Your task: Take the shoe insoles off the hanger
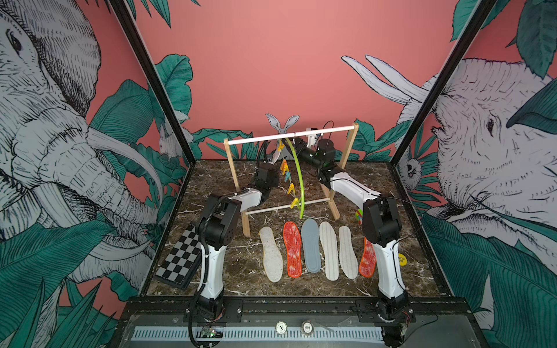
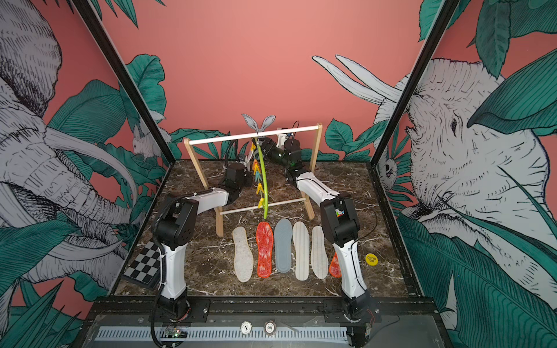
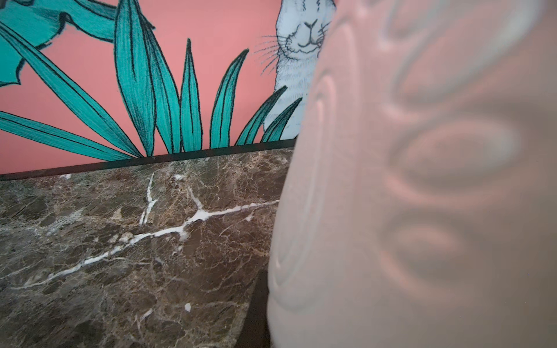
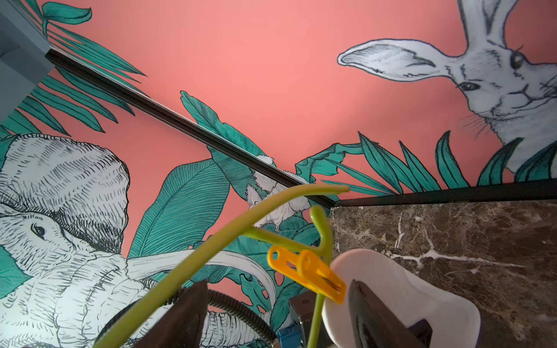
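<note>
A green hanger (image 1: 298,174) with yellow, orange and blue clips hangs from the rack's top bar. At its far end a yellow clip sits on a pale insole, which fills much of the left wrist view at close range. My left gripper (image 1: 272,156) is at that insole; its fingertips are hidden, but it looks shut on it. My right gripper stands open around that clip area, below and behind the bar. Several insoles lie in a front row: white (image 1: 270,255), red (image 1: 293,249), grey (image 1: 311,243), and others.
The wooden rack (image 1: 243,220) spans the middle of the table. A checkered board (image 1: 178,255) lies at front left, a yellow round label (image 2: 371,259) at front right. The back corners of the table are clear.
</note>
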